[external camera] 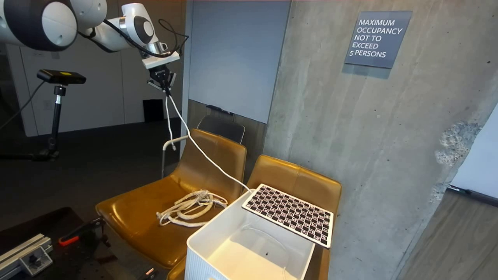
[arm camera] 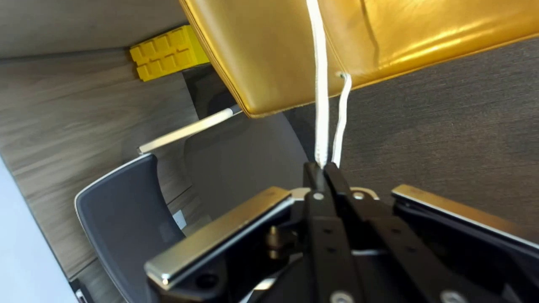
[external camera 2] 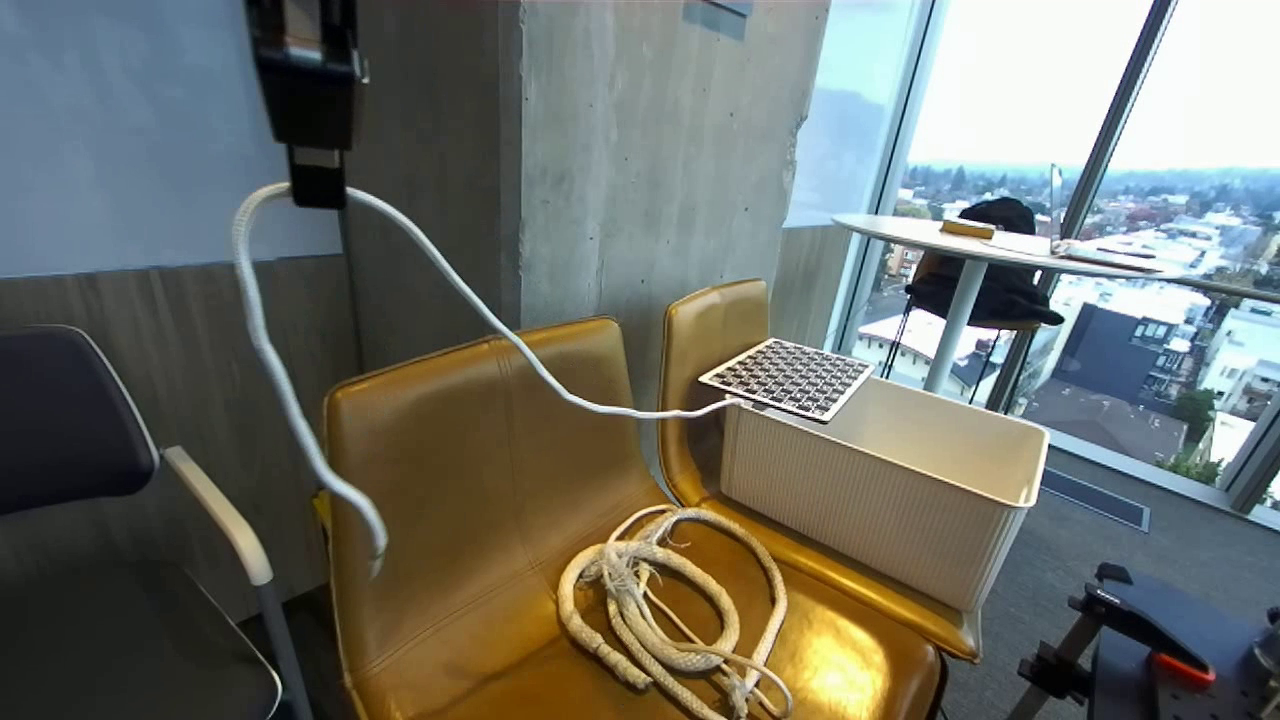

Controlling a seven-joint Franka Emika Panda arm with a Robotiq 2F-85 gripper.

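Note:
A white rope (external camera 2: 462,278) is pinched in my gripper, whose dark fingers are shut on it high above the chairs. One short end dangles free from the fingertips, clear of the seat. The longer length slopes down across the front of the chair back to the rim of the white bin (external camera: 216,235), near the patterned board, and a thin stretch of it lies inside the bin. In exterior view 2 the gripper (external camera 2: 318,192) hides the bend of the rope where it is held.
The checkered board (external camera: 290,214) rests across one end of the bin. A bundle of thicker rope (external camera 2: 672,606) lies on the tan chair seat (external camera: 133,212). A dark chair (arm camera: 129,217) stands behind. A camera on a stand (external camera: 60,77) is at the left. The air around the gripper is free.

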